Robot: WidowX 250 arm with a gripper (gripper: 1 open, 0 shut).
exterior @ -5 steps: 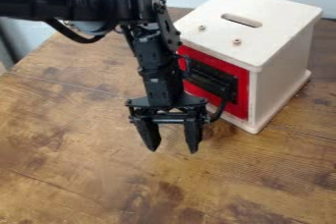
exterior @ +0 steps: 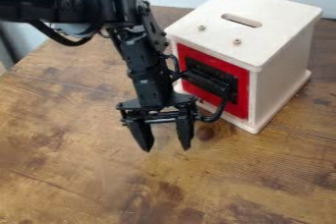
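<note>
My black gripper (exterior: pixel 164 138) points down above the wooden table, in front and to the left of a pale wooden box (exterior: pixel 247 46). Its two fingers stand apart with bare tabletop visible between them. The box has a slot in its top and a red front panel (exterior: pixel 242 111) with a black fitting (exterior: pixel 210 83) on it, partly hidden by my arm.
The brown tabletop (exterior: pixel 79 169) is clear on the left and in the foreground. The box occupies the back right, and the table's back edge runs behind the arm.
My gripper has shifted slightly left and its fingers stand about as far apart as before. The box has not moved.
</note>
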